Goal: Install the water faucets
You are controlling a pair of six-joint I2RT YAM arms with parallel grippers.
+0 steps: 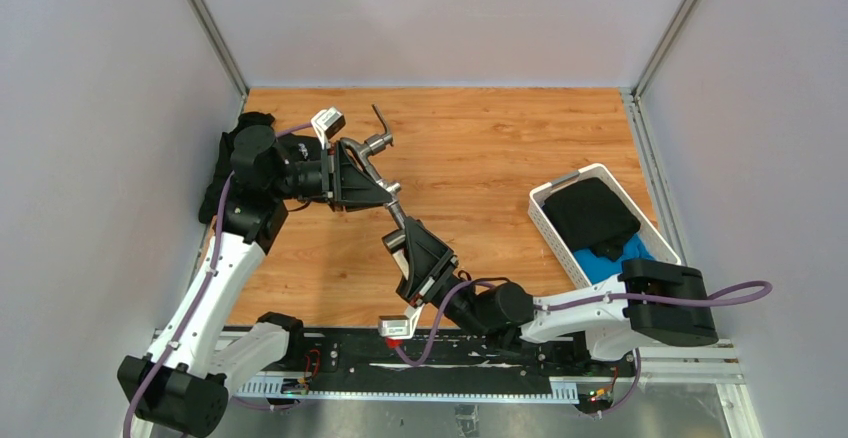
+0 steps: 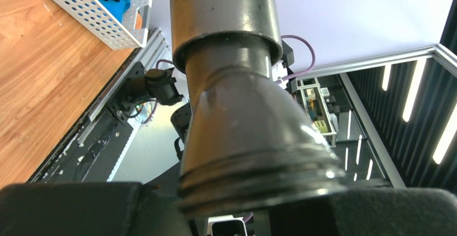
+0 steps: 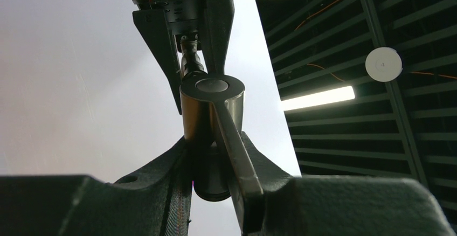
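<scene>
A metal faucet body point(image 1: 368, 158) with a bent lever is clamped in my left gripper point(image 1: 352, 183), raised over the table; in the left wrist view its dark cylinder point(image 2: 226, 15) fills the middle. A second metal part point(image 1: 398, 213) is held upright in my right gripper point(image 1: 415, 238), just below and right, its upper end meeting the lower end of the faucet body. In the right wrist view this second metal part, a cylinder with a flat arm point(image 3: 213, 106), sits between my right fingers, with the left gripper beyond it. Whether the parts are engaged is unclear.
A white basket point(image 1: 540, 220) with black and blue cloths stands at the right of the wooden table point(image 1: 470, 148). Black cloth point(image 1: 225, 158) lies at the back left. The table's middle is clear below the grippers.
</scene>
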